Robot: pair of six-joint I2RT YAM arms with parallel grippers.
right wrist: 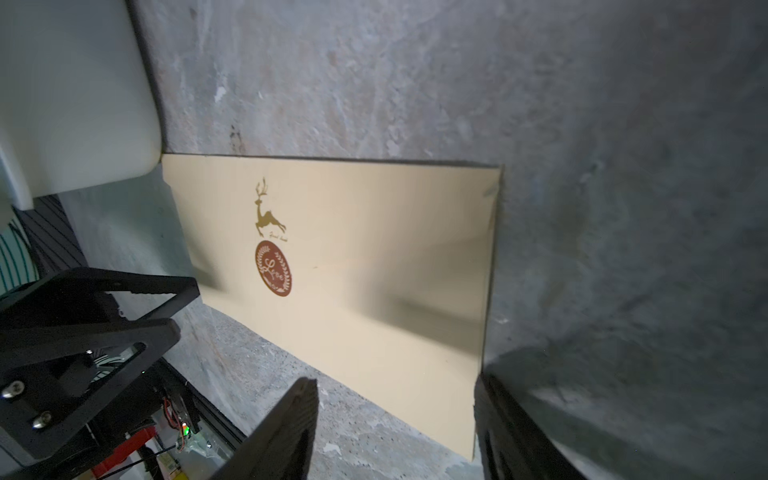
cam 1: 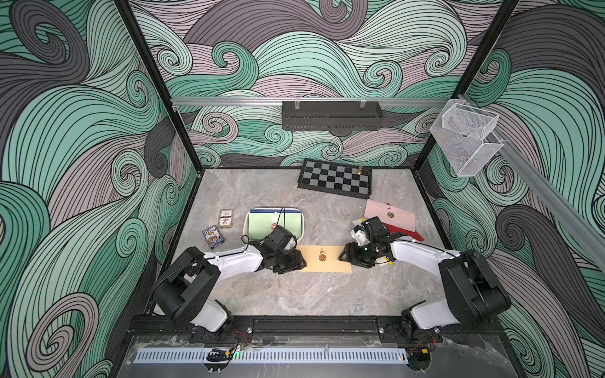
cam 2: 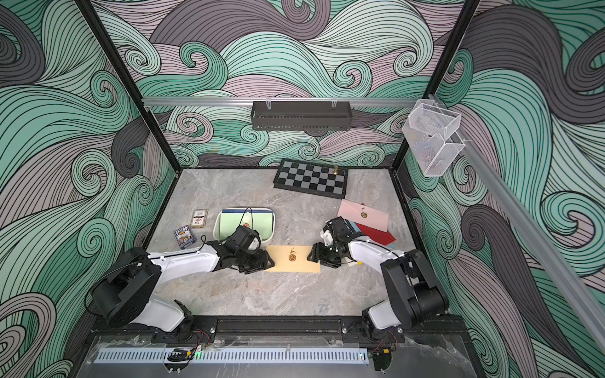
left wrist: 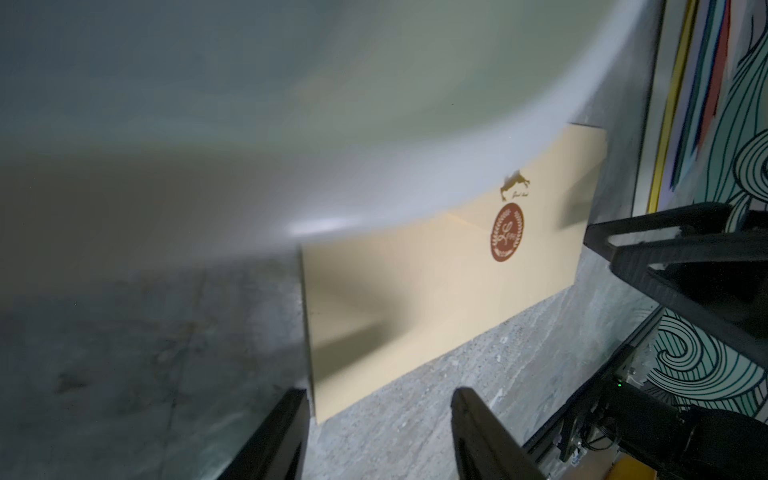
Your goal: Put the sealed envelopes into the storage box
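A cream envelope (cam 1: 324,264) with a round red-brown seal lies flat on the table, in front of and to the right of the white storage box (cam 1: 245,237). Inside the box are a light green envelope (cam 1: 261,223) and a dark blue one (cam 1: 255,210). My left gripper is open at the cream envelope's left end, one fingertip close to its corner. At the right end, my right gripper stands open too, the envelope's near corner showing between its fingers. Whether either gripper touches the paper I cannot tell.
Behind my right arm lie a pink envelope (cam 1: 403,217) and a red one (cam 1: 406,233), with others partly hidden. Two card packs (cam 1: 213,236) sit left of the box, and a chessboard (cam 1: 334,178) at the back. The table's front strip is clear.
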